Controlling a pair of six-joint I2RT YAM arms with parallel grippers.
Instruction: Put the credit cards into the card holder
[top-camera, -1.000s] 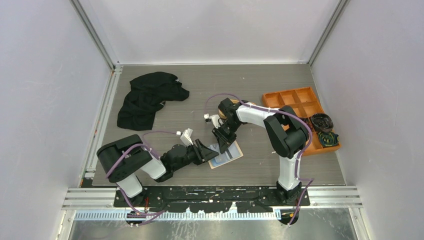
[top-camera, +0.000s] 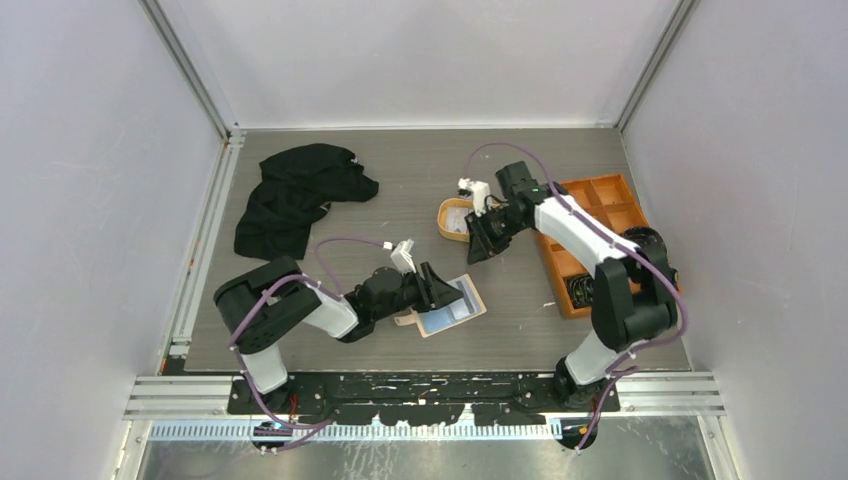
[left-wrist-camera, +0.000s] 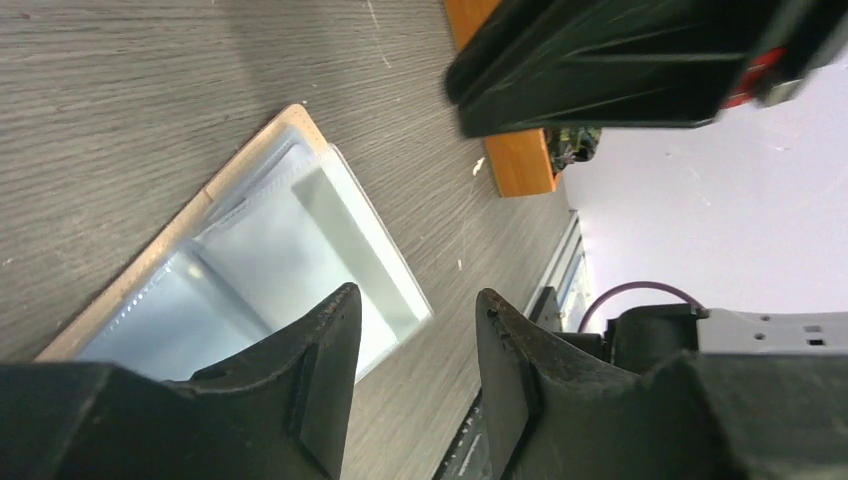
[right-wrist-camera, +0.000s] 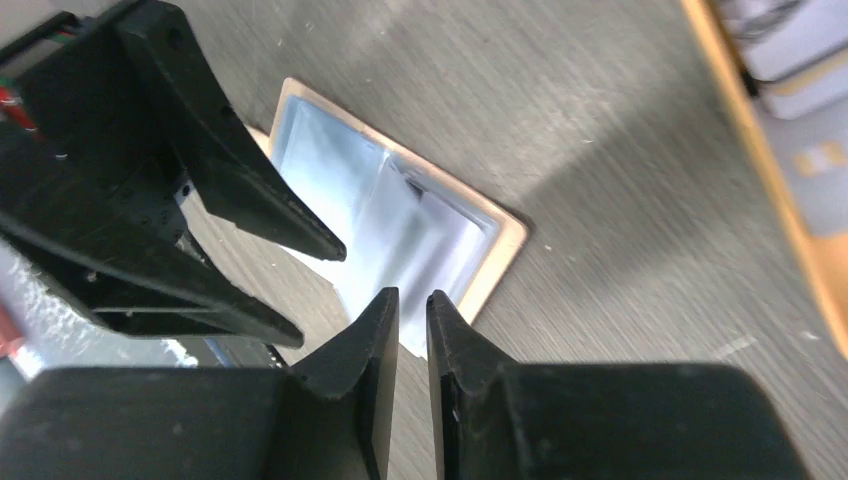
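Observation:
The tan-edged card holder (top-camera: 453, 305) lies flat on the table with bluish clear pockets. A pale card with a grey stripe (left-wrist-camera: 300, 230) rests at its right end in the left wrist view; whether it is fully inside a pocket I cannot tell. My left gripper is open above the holder, a clear gap between its fingers. Up and to the right of the holder in the top view, my right gripper stands narrowly open with nothing between its fingers. More cards (right-wrist-camera: 815, 130) sit in a small yellow basket (right-wrist-camera: 765, 165).
At the right of the table stands an orange compartment box (top-camera: 602, 213) holding dark items, partly under the right arm. A black cloth (top-camera: 300, 195) lies at the back left. Bare table (top-camera: 390, 165) shows between cloth and basket.
My right gripper has moved off the holder, up and to the right in the top view. The left gripper has shifted right, further over the holder.

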